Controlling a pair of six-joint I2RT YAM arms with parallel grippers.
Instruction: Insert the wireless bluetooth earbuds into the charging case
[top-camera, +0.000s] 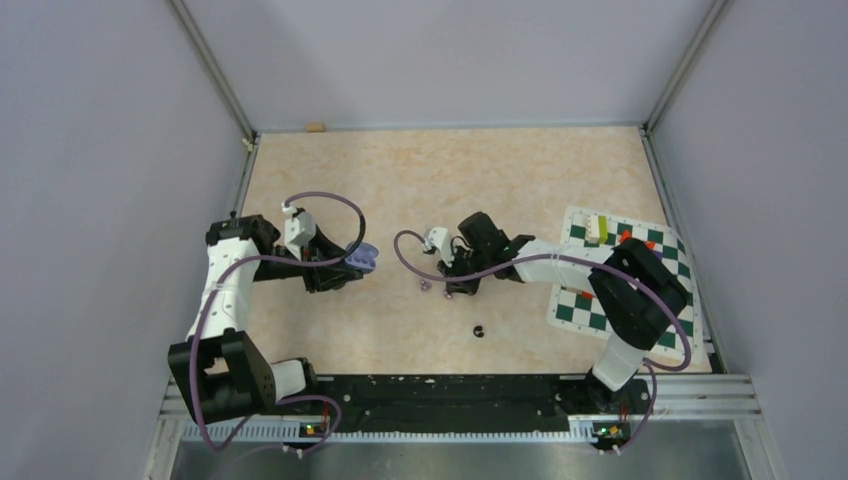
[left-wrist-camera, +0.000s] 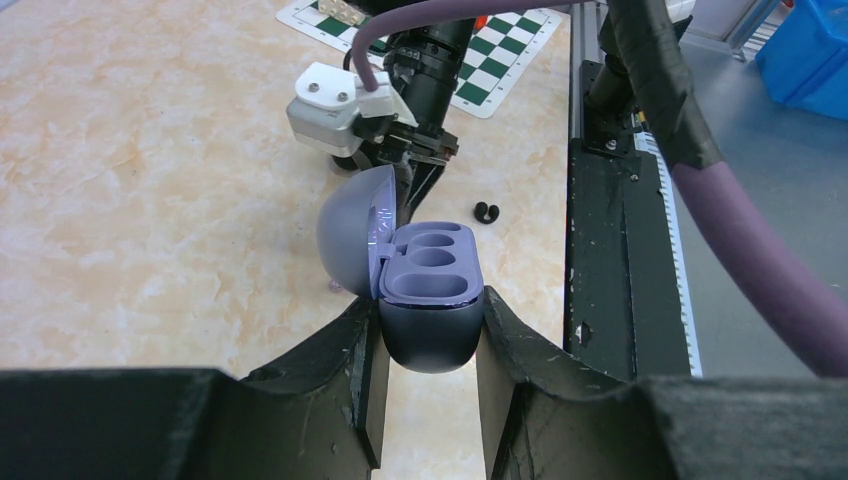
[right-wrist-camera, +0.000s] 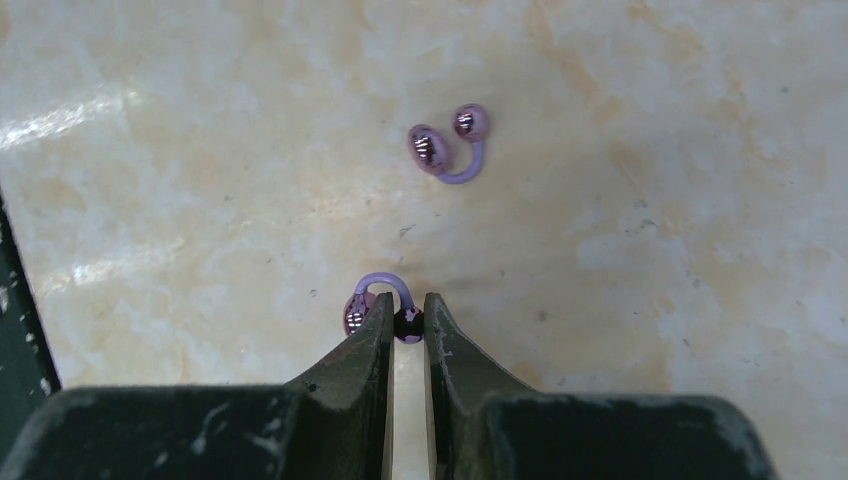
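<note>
My left gripper is shut on the lavender charging case (left-wrist-camera: 432, 262), which is held above the table with its rounded lid open and empty-looking slots facing up. In the right wrist view, my right gripper is shut on one end of a purple earbud (right-wrist-camera: 383, 282). The earbud's other bulb hangs free just left of the fingertips. Farther up in that view a second purple earbud (right-wrist-camera: 450, 148) lies on the table, apart from the gripper. The top view shows the case (top-camera: 362, 257) at left and my right gripper (top-camera: 458, 288) near the middle.
A small black C-shaped piece (top-camera: 478, 331) lies near the front of the table. At the right, a green-and-white checkered board (top-camera: 580, 312) bears several coloured blocks, partly under the right arm. The back of the table is clear but for a small tan block at its edge, toward the left.
</note>
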